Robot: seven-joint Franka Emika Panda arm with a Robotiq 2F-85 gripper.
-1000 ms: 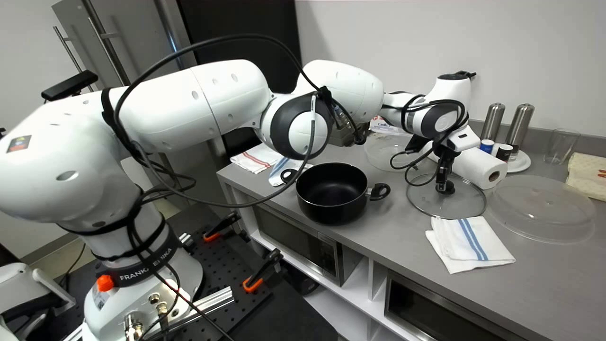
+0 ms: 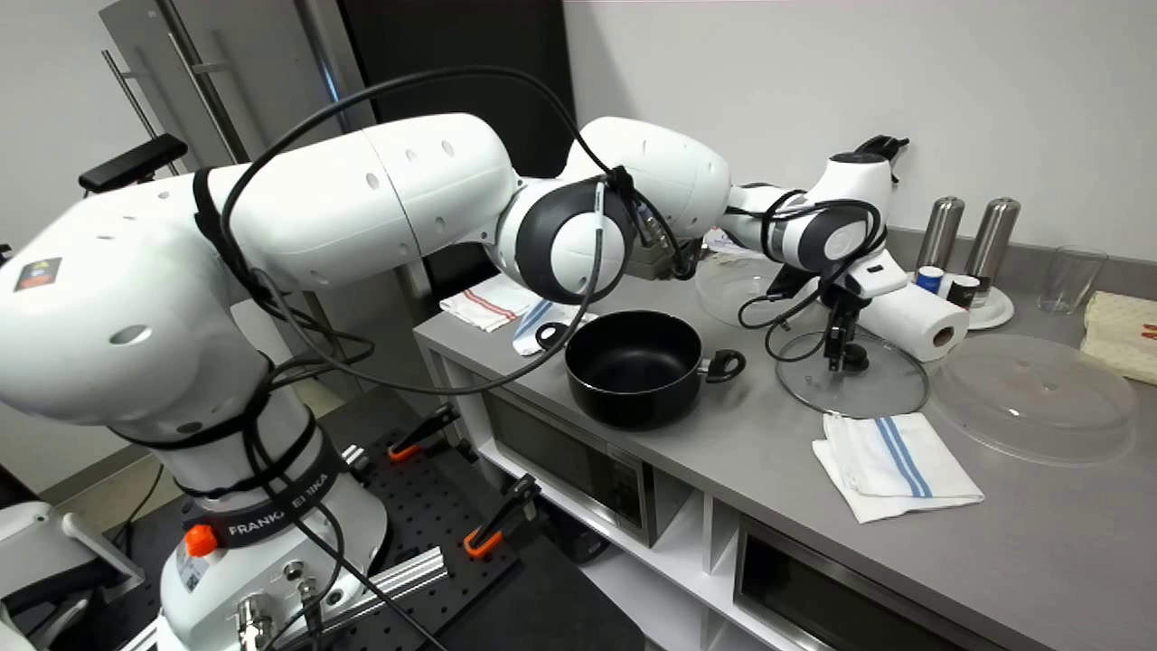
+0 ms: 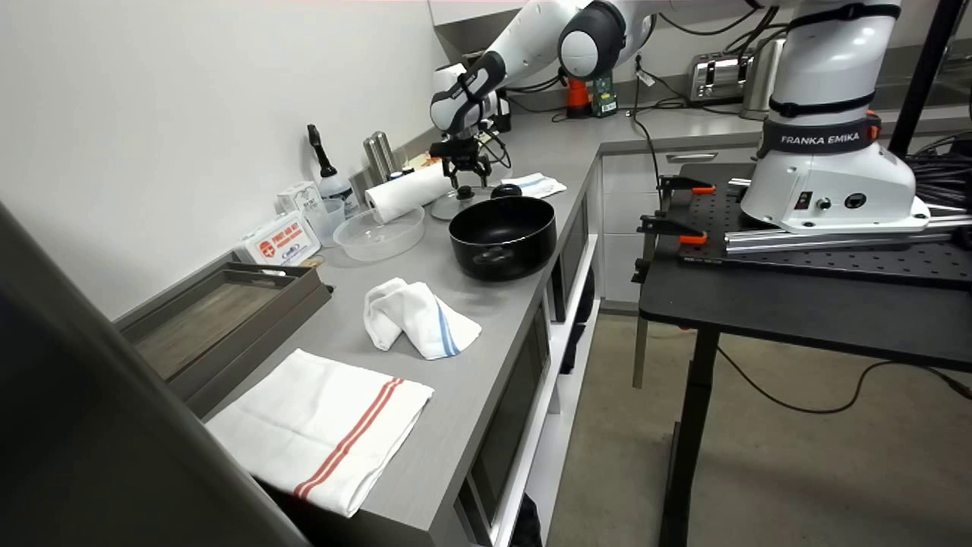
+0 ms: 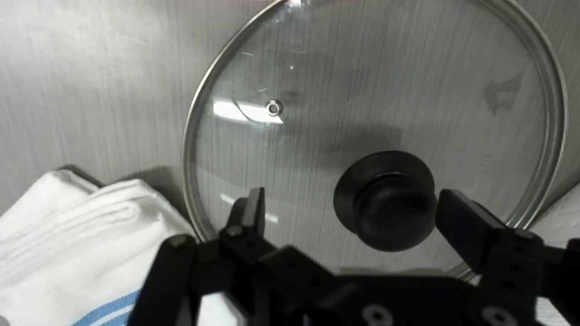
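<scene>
A round glass lid (image 2: 813, 385) with a metal rim lies flat on the grey counter, its black knob (image 4: 394, 209) facing up. Over it hangs my gripper, open. In the wrist view the knob shows between the two fingers, much nearer the right finger (image 4: 462, 225) than the left one (image 4: 253, 209). Whether that right finger touches the knob I cannot tell. Left of the lid in exterior view 1 stands an empty, uncovered black pot (image 2: 634, 369).
A folded blue-striped towel (image 2: 898, 461) lies close by the lid. Behind it rests a paper towel roll (image 2: 917, 315), and a clear plastic cover (image 2: 1036, 396) lies to the right. Bare counter separates pot and lid.
My gripper has shifted slightly left in exterior view 1 and sits a little lower over the lid. Lid, pot and towels are where they were.
</scene>
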